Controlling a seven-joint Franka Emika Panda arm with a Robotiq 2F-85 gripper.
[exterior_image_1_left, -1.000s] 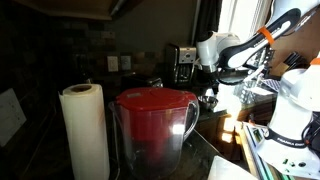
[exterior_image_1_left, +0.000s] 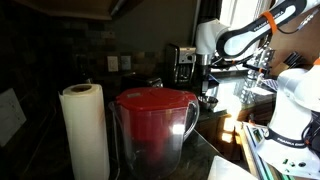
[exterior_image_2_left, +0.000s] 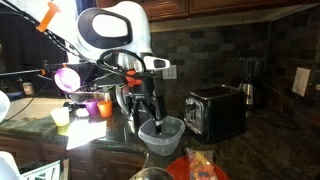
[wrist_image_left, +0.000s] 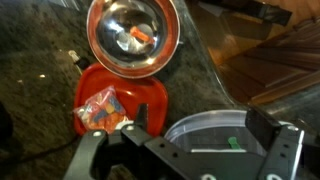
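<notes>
My gripper stands open above the counter, with nothing seen between its fingers. In the wrist view, a clear plastic tub (wrist_image_left: 190, 133) lies beneath the fingers, with a small green item (wrist_image_left: 235, 143) in it. A shiny metal bowl (wrist_image_left: 108, 58) holds a small orange and white item (wrist_image_left: 141, 35). On a red plate (wrist_image_left: 90, 78) rests a crinkly clear bag of multicolored sweets. From the second exterior view, the tub (exterior_image_2_left: 161, 137) sits below the gripper, close to the red plate (exterior_image_2_left: 180, 168).
A black and silver toaster (exterior_image_2_left: 216, 112) stands behind the tub. Colored cups (exterior_image_2_left: 106, 108) are at the left. In the first exterior view, a large red-lidded container (exterior_image_1_left: 153, 125) and a paper towel roll (exterior_image_1_left: 86, 130) fill the foreground.
Surrounding objects stay put.
</notes>
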